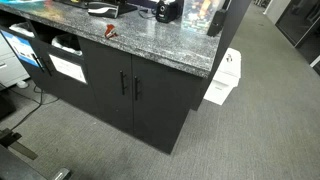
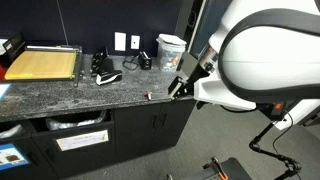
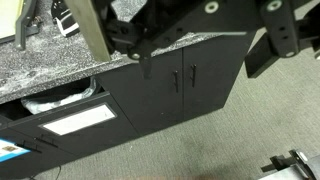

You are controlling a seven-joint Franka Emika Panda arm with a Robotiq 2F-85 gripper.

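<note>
My gripper stands open in the wrist view, its fingers spread wide at left and right, with nothing seen held between them. Below it are the dark cabinet doors and the edge of the speckled grey counter point(image 3: 40, 68). In exterior view 2 the white arm point(image 2: 265, 60) fills the right side, and the dark gripper point(image 2: 180, 88) is seen near the counter's right end. A small red item point(image 1: 110, 31) lies near the counter's front edge; it looks separate from the gripper.
On the counter stand a wooden tray point(image 2: 45, 63), several black items point(image 2: 104, 68) and a clear tub point(image 2: 170, 52) at the right end. Two lined bin openings sit in the cabinet front. A white box stands beside the cabinet; carpet point(image 1: 250, 120) is open to the right.
</note>
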